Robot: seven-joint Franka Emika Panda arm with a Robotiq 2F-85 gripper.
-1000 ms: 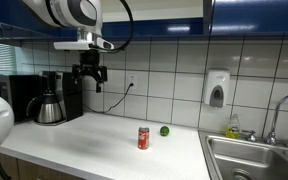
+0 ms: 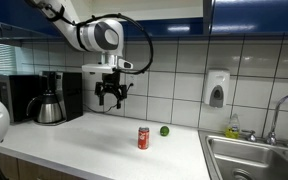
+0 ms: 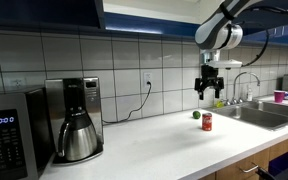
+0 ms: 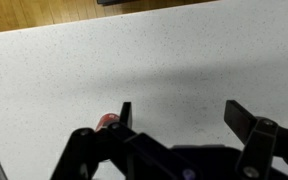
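Note:
A red can (image 2: 143,138) stands upright on the white counter (image 2: 84,141). Behind it and to its right in exterior view 1 sits a small green round object (image 2: 165,130). My gripper (image 2: 110,104) hangs open above the counter, to the left of the can there and well clear of it. In exterior view 2 the gripper (image 3: 208,95) appears above the can (image 3: 206,122). Looking down in the wrist view, the gripper has its fingers wide apart and only bare counter between them. Part of the can (image 4: 106,121) shows beside the left finger, which hides the rest.
A metal sink (image 2: 249,158) lies to the right, with a yellow-green bottle (image 2: 233,127) behind it. At the other end are a coffee maker (image 3: 78,120) and a microwave (image 3: 15,137). The counter's middle is free.
My arm has swung to the right and come lower in exterior view 1, bringing the gripper closer to the can. The can and the green object have stayed in place.

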